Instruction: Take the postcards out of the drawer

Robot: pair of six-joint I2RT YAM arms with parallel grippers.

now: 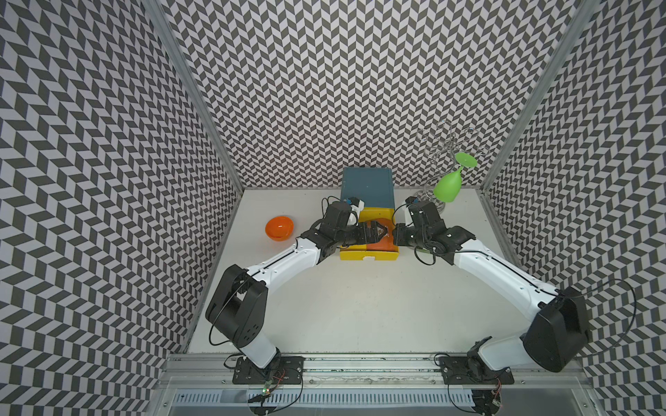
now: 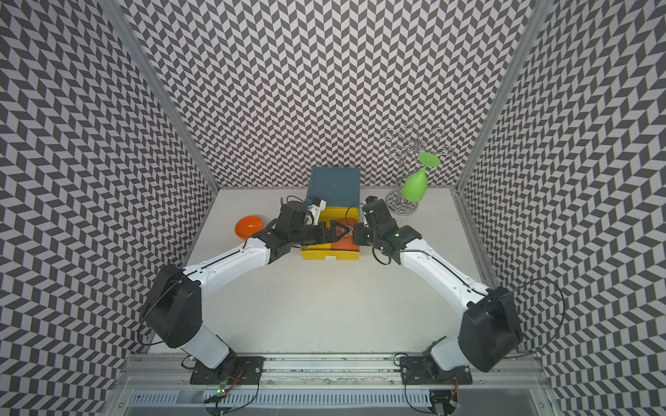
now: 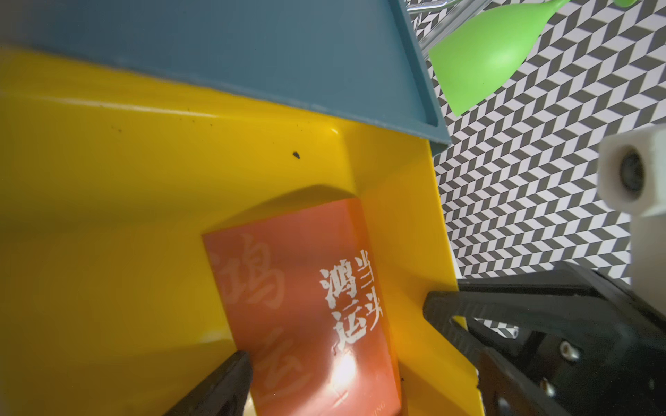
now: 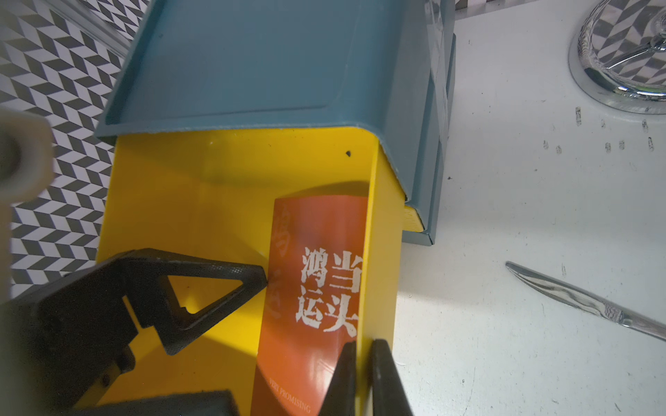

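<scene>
An orange-red postcard pack (image 3: pixel 298 291) with white characters leans inside the yellow drawer (image 4: pixel 159 187), against its right wall. Over the pack, my left gripper stands open, its fingers (image 3: pixel 220 389) spread to either side in the left wrist view; nothing is held between them. In the right wrist view, one left finger (image 4: pixel 229 294) lies close to the pack's left edge. My right gripper is shut on the drawer's right side wall (image 4: pixel 380 277), with a finger on each face. The pack's lower end is cut off in both wrist views.
Behind the drawer stands its blue-grey cabinet (image 1: pixel 367 181). An orange bowl (image 1: pixel 279 227) sits to the left. At back right, a metal rack (image 2: pixel 401 202) carries a green goblet (image 1: pixel 449 185). A knife (image 4: pixel 582 298) lies right of the drawer. The front table area is clear.
</scene>
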